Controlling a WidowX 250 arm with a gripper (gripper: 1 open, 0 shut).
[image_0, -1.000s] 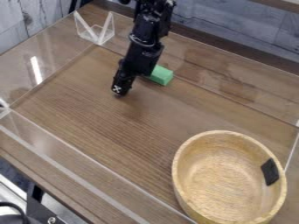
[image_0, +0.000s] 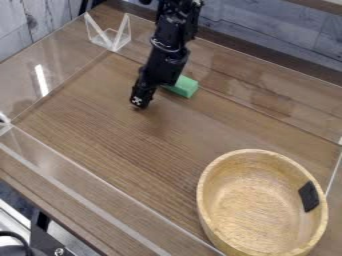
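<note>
The black gripper (image_0: 142, 98) reaches down from the top centre to the wooden table (image_0: 94, 150), its tip low over the wood at the upper middle and shut, with nothing visible between its fingers. A green block (image_0: 185, 86) lies just right of it, partly behind the arm.
A beige round wooden bowl (image_0: 262, 172) with a black patch on its inner wall fills the lower right. A clear plastic item (image_0: 110, 32) stands at the top left, another at the left edge. The middle and left of the table are clear.
The arm and gripper have shifted very slightly; the green block looks about where it was.
</note>
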